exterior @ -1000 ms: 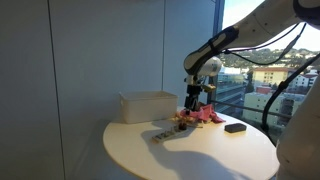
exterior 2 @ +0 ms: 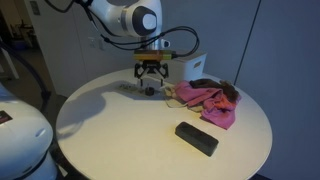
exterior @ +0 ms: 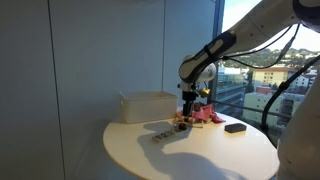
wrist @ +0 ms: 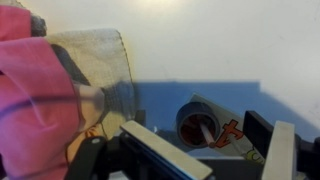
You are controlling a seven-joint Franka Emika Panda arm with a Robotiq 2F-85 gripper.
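Observation:
My gripper is open, with its two fingers wide apart in the wrist view. Between and just beyond them is a small dark round cup-like object (wrist: 198,124) with a reddish inside and a pale stick-like piece in it. Beside it on the table lies a flat piece with orange-red markings (wrist: 232,136). In exterior view 2 the gripper (exterior 2: 151,77) points down above the dark object (exterior 2: 150,91), apart from it.
A pink cloth (exterior 2: 212,104) and a beige cloth (wrist: 98,62) lie beside the gripper. The grey bin (exterior: 148,106) stands at the back. A black block (exterior 2: 197,138) rests near the table's edge. Much of the white table (exterior 2: 120,140) is bare.
The arm has come lower and a little to the left in exterior view 1, bringing the gripper nearer to the dark object. The things on the table look unmoved.

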